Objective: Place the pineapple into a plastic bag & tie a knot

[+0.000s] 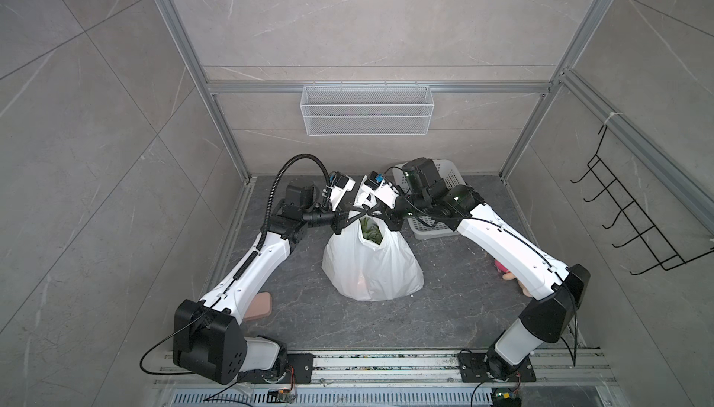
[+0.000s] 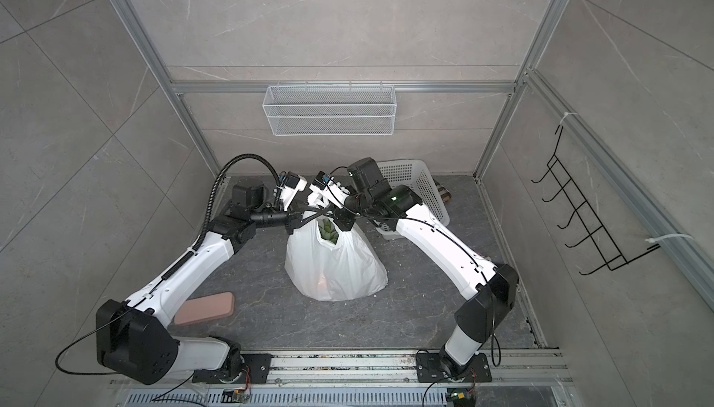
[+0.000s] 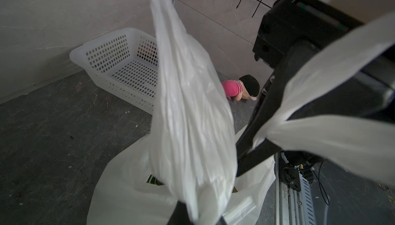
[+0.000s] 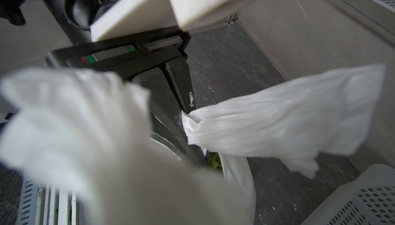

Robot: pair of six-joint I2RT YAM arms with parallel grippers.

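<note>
The white plastic bag (image 1: 372, 273) stands mid-floor, with green pineapple leaves (image 1: 370, 231) showing in its opening. Both grippers meet above it, crossing over one another. My left gripper (image 1: 354, 210) is shut on a twisted bag strip (image 3: 189, 134) that rises tall in the left wrist view. My right gripper (image 1: 370, 211) is shut on the other strip, whose tails fan out beside its dark fingers in the left wrist view. In the right wrist view the strips (image 4: 279, 118) partly hide both fingertips.
A white plastic basket (image 2: 435, 206) sits behind at right. A pink doll (image 3: 232, 88) lies on the right, a pink block (image 2: 204, 308) at front left. A wire shelf (image 1: 366, 109) hangs on the back wall, black hooks on the right wall.
</note>
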